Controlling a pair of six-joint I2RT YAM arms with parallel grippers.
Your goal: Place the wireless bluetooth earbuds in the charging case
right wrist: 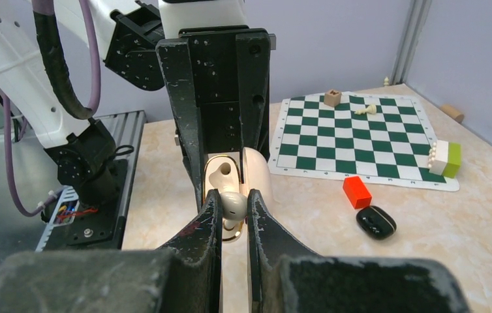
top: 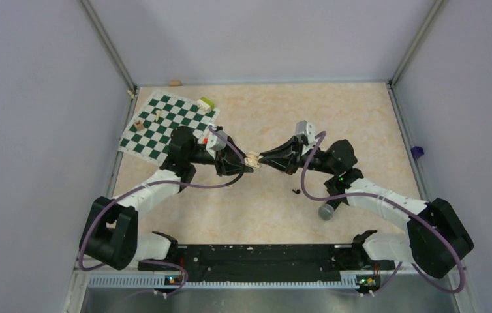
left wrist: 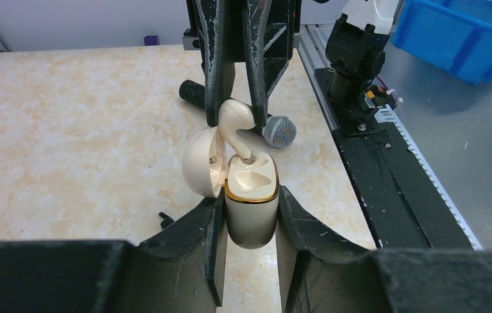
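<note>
The cream charging case, its lid swung open, is clamped in my left gripper, which is shut on its lower body. My right gripper is shut on a cream earbud. In the left wrist view the earbud's stem points down and its tip meets the top of the case, at one of the slots. The other slot beside it looks empty. From the right wrist view, the earbud lies between the fingertips, covering part of the case behind it.
A microphone and small dark pieces lie on the table. Near the chessboard are a red block and a black oval object. Both arms meet above the table's middle; open table lies around them.
</note>
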